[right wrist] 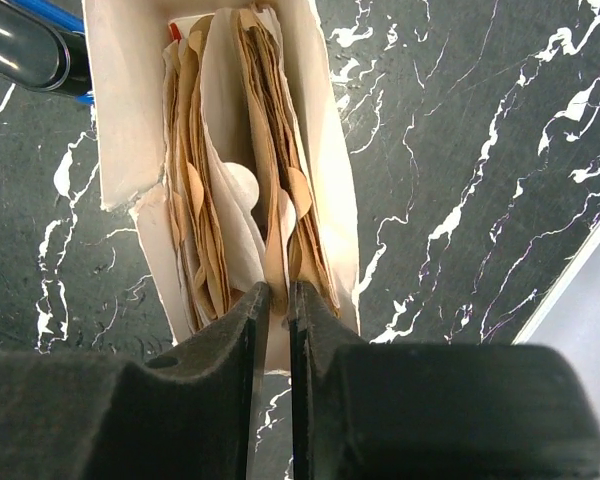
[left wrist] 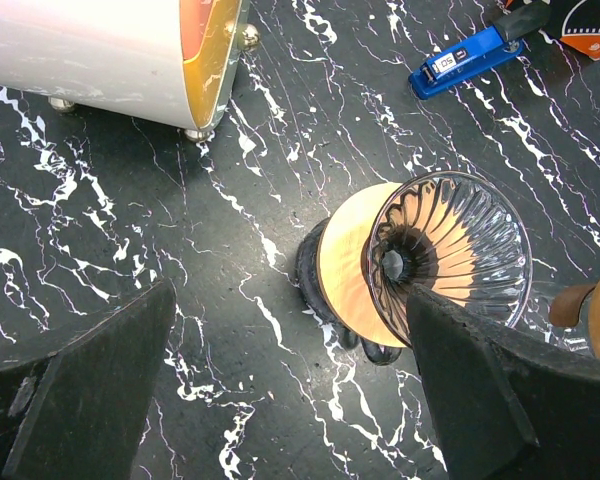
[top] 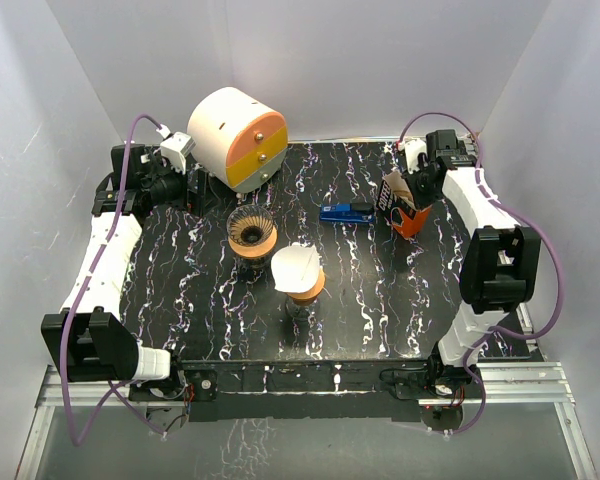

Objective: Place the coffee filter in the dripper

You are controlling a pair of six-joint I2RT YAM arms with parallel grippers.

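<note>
An empty ribbed glass dripper with a wooden collar (top: 251, 232) stands left of the table's middle; it fills the centre right of the left wrist view (left wrist: 450, 245). A second dripper (top: 305, 293) holds a white paper filter (top: 296, 267). Brown coffee filters (right wrist: 215, 190) stand packed in an open box (top: 410, 222). Over the box's near end, my right gripper is shut, its tips down at the filter edges; whether paper is caught between them is unclear. Left of the empty dripper, my left gripper is open with nothing between its fingers.
A blue stapler (top: 347, 213) lies between the drippers and the filter box. At the back left sits a white drum-shaped drawer unit (top: 225, 135). The front right of the marble-patterned table (top: 380, 320) is clear.
</note>
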